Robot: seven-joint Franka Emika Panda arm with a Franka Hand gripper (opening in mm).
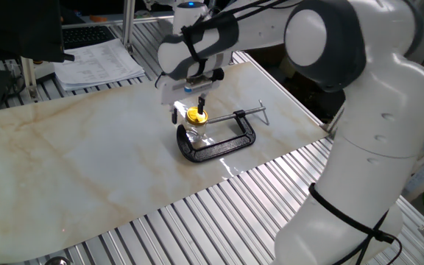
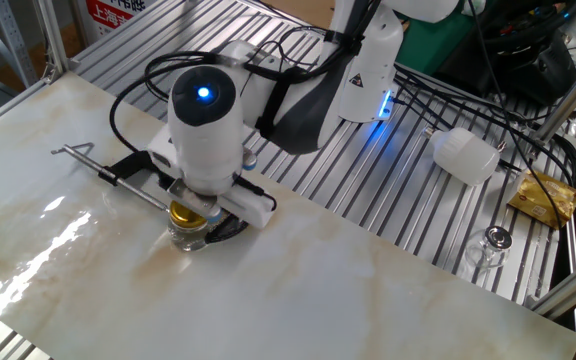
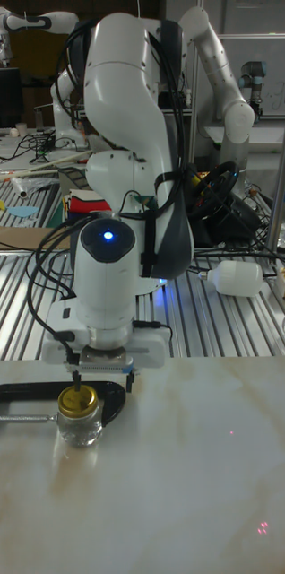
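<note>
A small glass jar (image 3: 79,429) with a gold lid (image 1: 196,116) stands upright on the marbled board. Around its side lies a black C-clamp (image 1: 223,148), its metal screw reaching close to the jar. My gripper (image 1: 188,111) is low by the jar, open, with a wide gap between its two dark fingers. One finger (image 3: 75,379) overlaps the lid in exterior views 1 and 3; whether it touches cannot be told. The other finger (image 3: 129,381) hangs to the jar's right in exterior view 3. In exterior view 2 the wrist hides most of the gripper.
Most of the marbled board (image 1: 65,169) is bare. On the slatted table are a white bulb-shaped object (image 2: 465,156), a gold packet (image 2: 543,197) and a small clear glass item (image 2: 490,246). Papers (image 1: 98,65) lie behind the board.
</note>
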